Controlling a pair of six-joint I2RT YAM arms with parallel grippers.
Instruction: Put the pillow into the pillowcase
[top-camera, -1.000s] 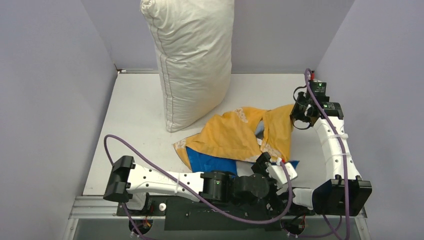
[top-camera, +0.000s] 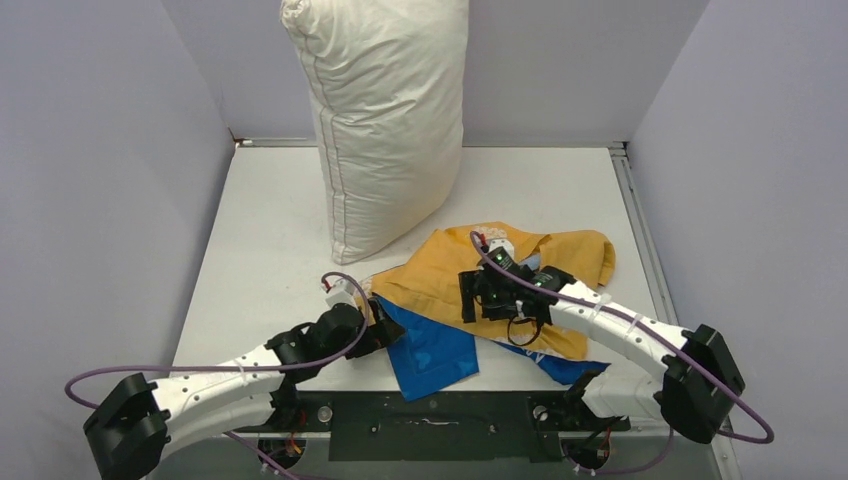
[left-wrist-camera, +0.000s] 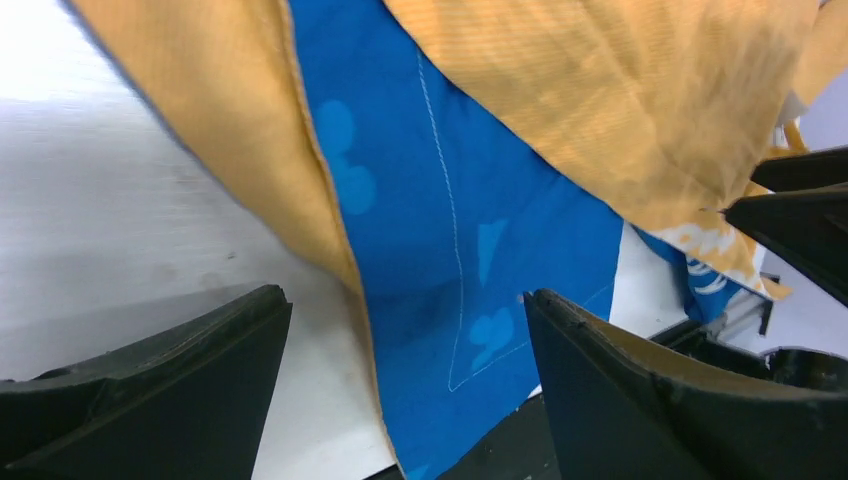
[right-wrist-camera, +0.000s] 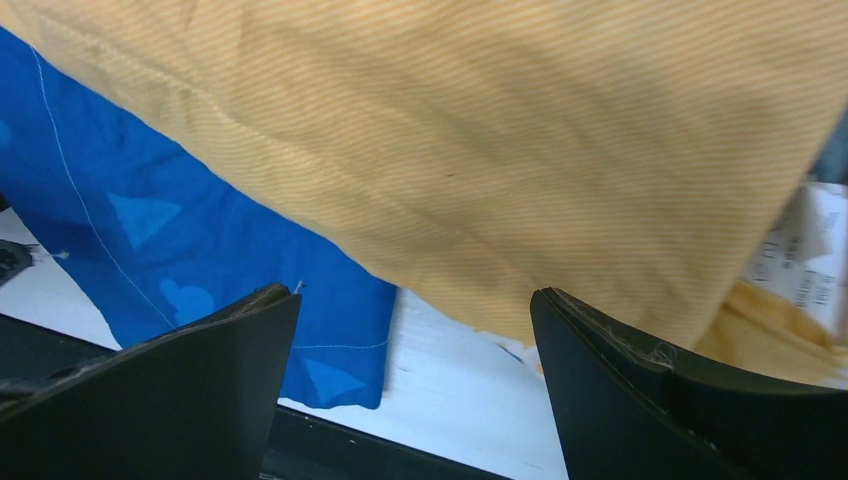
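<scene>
The pillowcase, orange with blue parts, lies crumpled on the white table. A white pillow stands at the back left of the table. My left gripper is over the pillowcase's left part, fingers apart, above a blue panel and an orange edge. My right gripper is open above the orange cloth near the middle, with blue cloth at its left and a pale label at the right of its view.
The white table is otherwise bare at the left. Grey walls close in the sides and back, and a dark strip runs along the front edge.
My left arm has swung leftward to the pillowcase's left part. My right arm has come from the back right to the middle of the cloth, and the orange cloth's right part now lies flatter.
</scene>
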